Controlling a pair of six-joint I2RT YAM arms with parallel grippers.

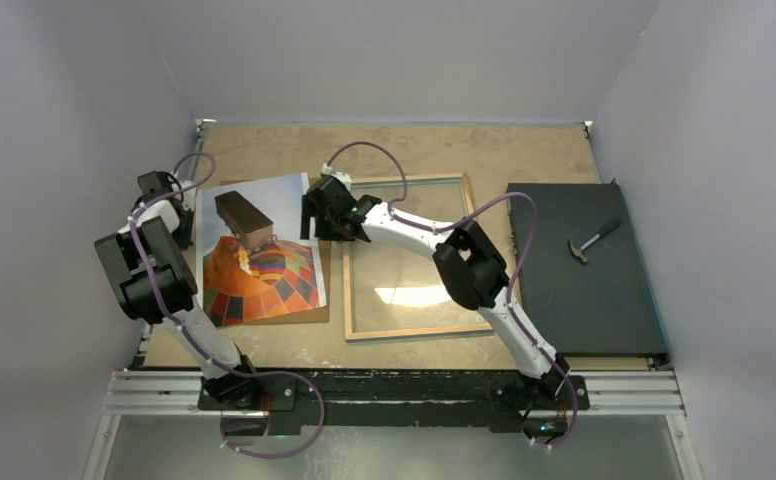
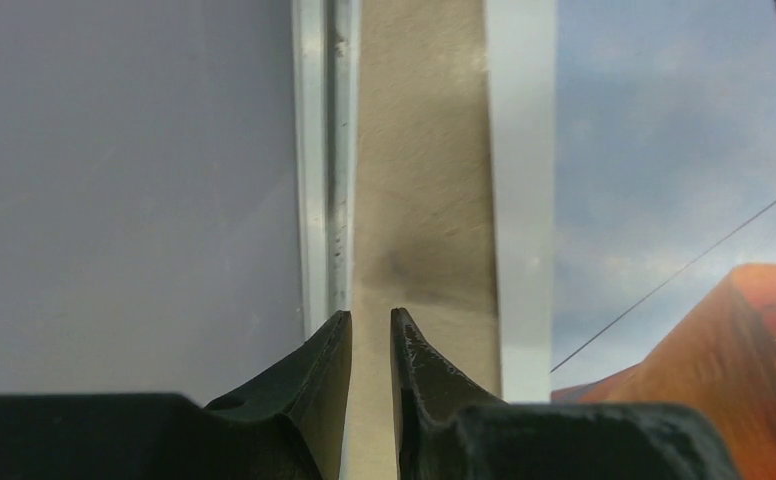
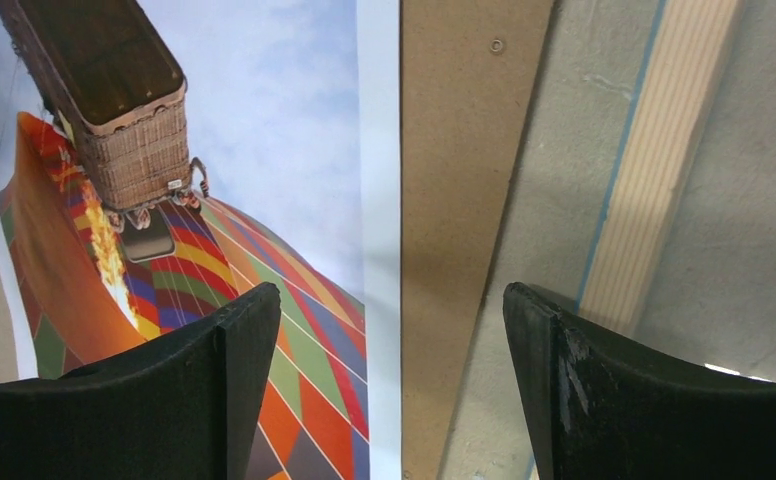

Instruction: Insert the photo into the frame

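The balloon photo (image 1: 264, 275) lies on a brown backing board (image 1: 304, 316) on the left of the table. The glazed wooden frame (image 1: 419, 333) lies beside it to the right. My left gripper hovers just left of the photo's white edge (image 2: 522, 200), its fingers slightly apart, with bare table beneath. My right gripper stands open over the photo's right edge and the board (image 3: 454, 170), near the frame's wooden rail (image 3: 654, 150), with nothing visible between its fingers.
A black mat (image 1: 584, 300) with a hammer (image 1: 599, 236) lies at the right. Grey walls enclose the table, the left one close to my left gripper. Bare table stretches along the back.
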